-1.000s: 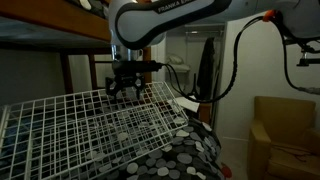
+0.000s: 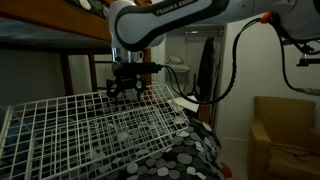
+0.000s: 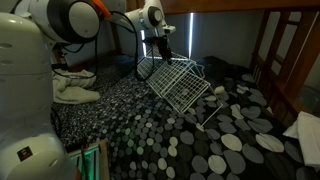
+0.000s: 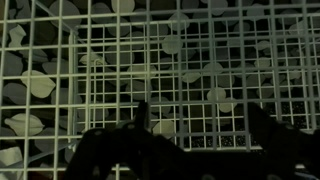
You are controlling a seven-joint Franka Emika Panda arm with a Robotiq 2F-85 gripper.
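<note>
A white wire rack (image 2: 90,130) stands tilted over a bed with a dark, dotted cover. In exterior view 2 the wire rack (image 3: 182,84) leans beside my gripper (image 3: 162,55). My gripper (image 2: 126,97) points down at the rack's upper part. The wrist view shows the two dark fingers of my gripper well apart, with the rack's grid (image 4: 105,70) filling the view beyond them. Whether any wire touches a finger cannot be made out.
The dotted bed cover (image 3: 190,150) spreads widely around the rack. A wooden bunk beam (image 2: 50,35) runs overhead close to the arm. A tan armchair (image 2: 285,135) stands off to the right, and a black cable (image 2: 235,60) loops from the arm.
In exterior view 1 the rack has shifted slightly, its right corner lower and its left edge further to the right. The arm is almost where it was.
</note>
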